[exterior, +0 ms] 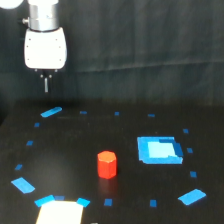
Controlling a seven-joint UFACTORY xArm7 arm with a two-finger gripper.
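Note:
At the upper left, my gripper (46,90) hangs below a white arm housing (46,48), above the far side of the dark table. Its fingers are too small here to show whether the fingers stand open or shut. A red hexagonal block (107,164) rests on the table near the middle, well below and right of the gripper. To the right lies a blue-bordered square (142,141) with a white patch (161,150) inside it. Nothing lies on the white patch.
Small blue marks dot the black table. Longer strips of blue tape (192,197) lie at the front right, front left and back left. A pale, overexposed object (60,212) stands at the bottom left edge. Between the red block and the blue-bordered square the surface is clear.

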